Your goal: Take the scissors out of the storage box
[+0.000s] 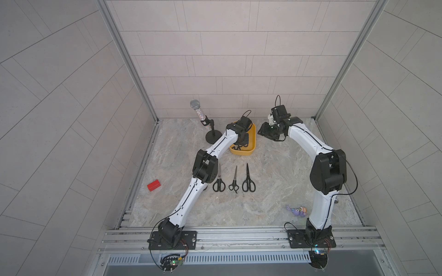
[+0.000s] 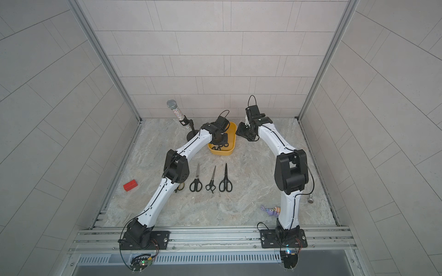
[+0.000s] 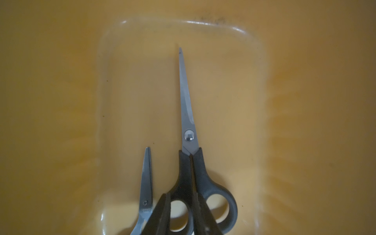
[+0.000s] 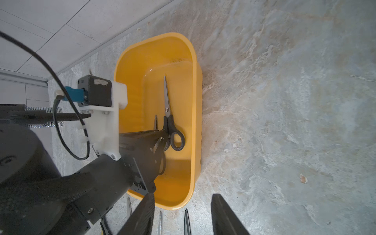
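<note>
The yellow storage box holds black-handled scissors (image 3: 189, 164) and a smaller pair (image 3: 145, 184), partly hidden at the bottom of the left wrist view. My left gripper is down in the box at the larger scissors' handles, fingertips a little apart over the left handle; whether they touch it is unclear. In the right wrist view, my right gripper stands open and empty beside the box's right side, with the left arm over the box.
Several scissors (image 1: 248, 184) lie in a row in front of the box. A microphone stand (image 1: 212, 137) is left of it, a red block (image 1: 153, 185) at far left, a purple figurine (image 1: 296, 210) at front right. The table (image 1: 280, 170) is clear at middle right.
</note>
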